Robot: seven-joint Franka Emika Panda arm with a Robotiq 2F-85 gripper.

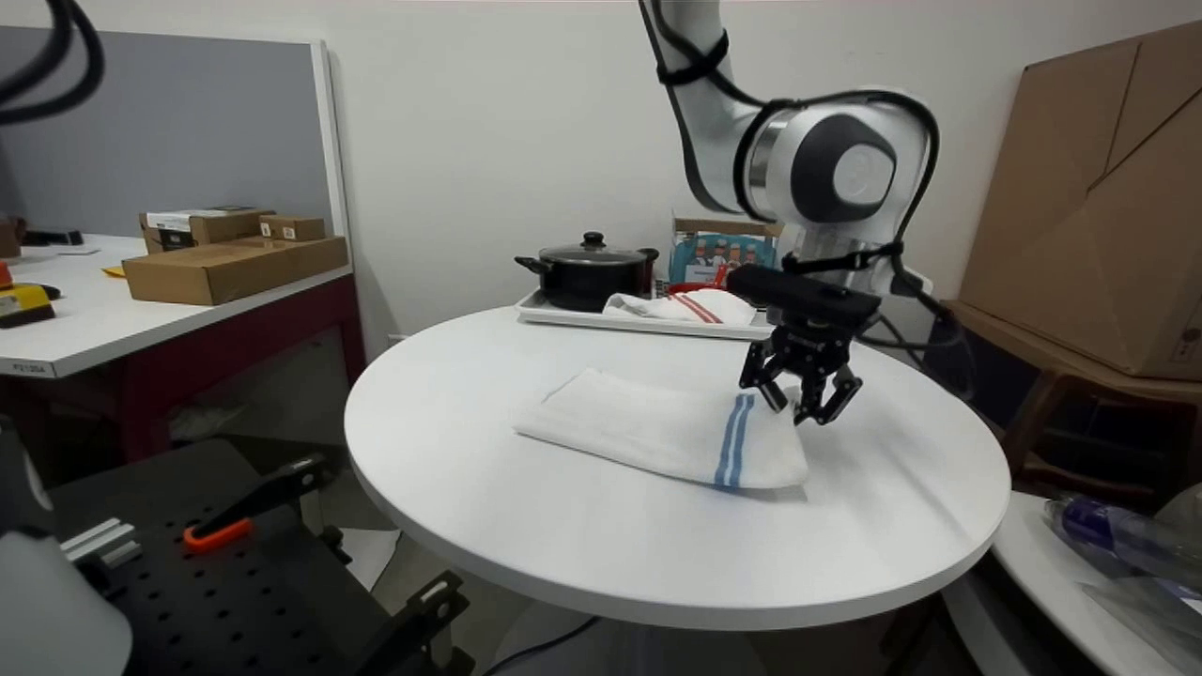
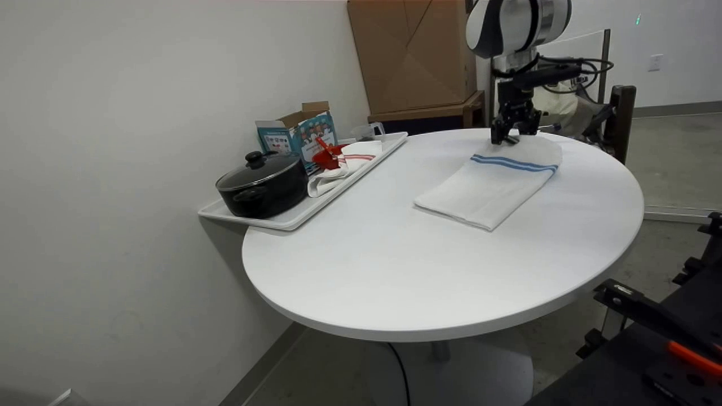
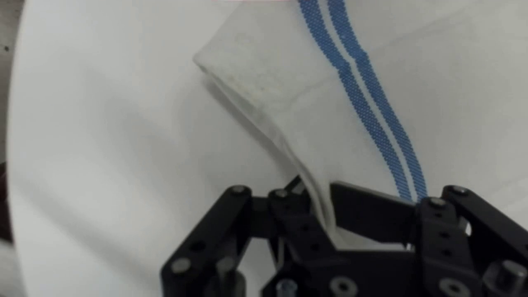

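A folded white towel with two blue stripes (image 1: 665,434) lies on the round white table (image 1: 507,530), about at its middle in exterior view 1. My gripper (image 1: 794,415) is at the towel's striped end. In the wrist view, the gripper is shut with the edge of the towel (image 3: 277,59) pinched between its finger pads. That edge is raised a little off the table, casting a thin shadow. Most of the cloth stays flat, as exterior view 2 shows for the towel (image 2: 484,192) there.
On a white tray (image 2: 304,215) along the wall stand a black lidded pot (image 2: 264,186), a box (image 2: 315,135), a red item and a red-striped cloth (image 2: 345,169). The table's front and left areas are clear.
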